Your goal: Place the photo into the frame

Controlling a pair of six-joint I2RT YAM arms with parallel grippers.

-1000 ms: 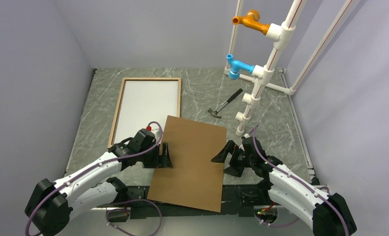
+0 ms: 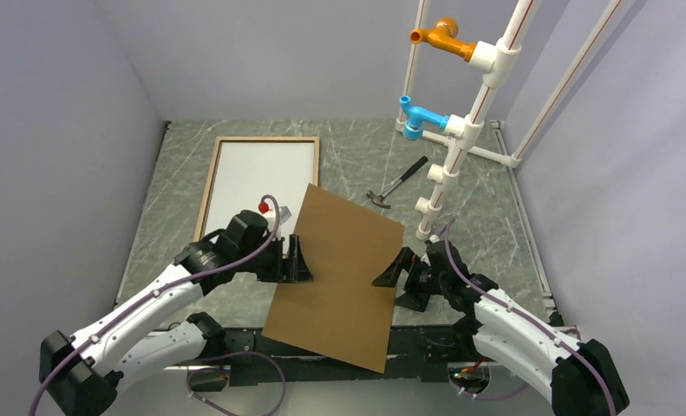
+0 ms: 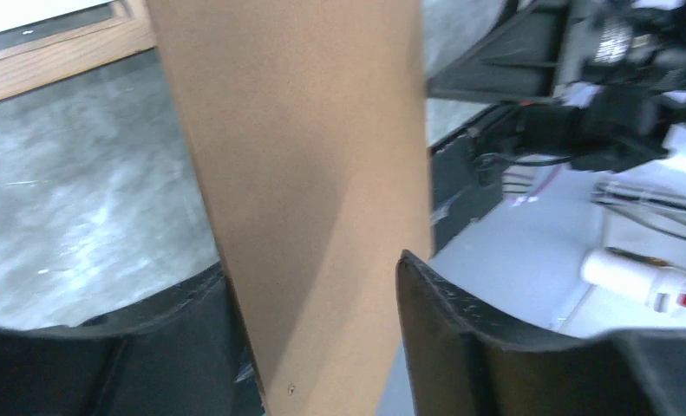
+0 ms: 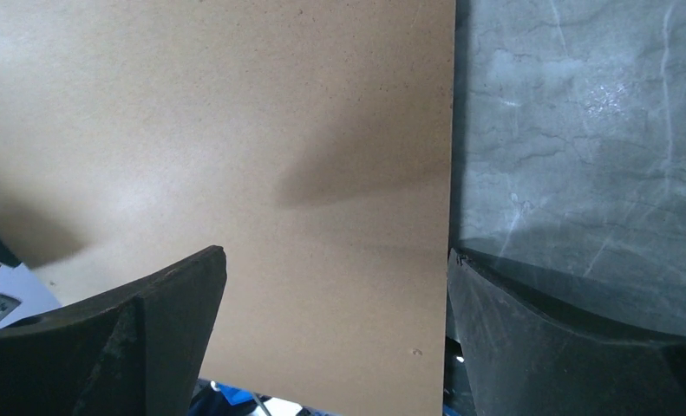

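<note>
A large brown board (image 2: 335,277) lies tilted over the front of the table, its front part past the edge. The empty wooden frame (image 2: 223,156) with a white inside lies behind it at left. My left gripper is at the board's left edge, its fingers part open; whether they grip it is unclear. My right gripper stands open over the board's right edge, one finger beside that edge.
A hammer (image 2: 400,180) lies behind the board. A white pipe stand (image 2: 486,87) with orange and blue fittings rises at the right. Free marble table lies left of the frame.
My left gripper has moved slightly up and right in the top view, and the board's far end has shifted the same way. The right arm looks still.
</note>
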